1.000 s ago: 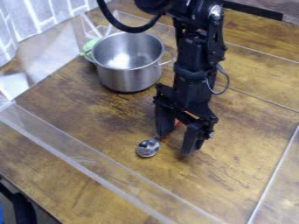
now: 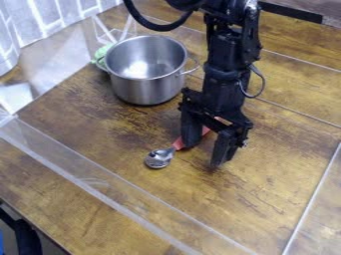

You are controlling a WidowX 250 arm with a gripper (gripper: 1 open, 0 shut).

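My black gripper (image 2: 210,134) reaches down from the top to the tabletop at the centre right, over a spoon (image 2: 160,157) with a red handle. The spoon's metal bowl points down-left; much of the handle is hidden behind the gripper. Whether the fingers are closed on the handle is not clear.
A steel pot (image 2: 147,68) stands at the upper left, with something pale green behind it. The wooden table (image 2: 120,199) is mostly clear in front and at right, with clear edging strips along the left and lower right.
The spoon's bowl has shifted left and up, turning more sideways. The gripper has moved slightly, staying low over the handle.
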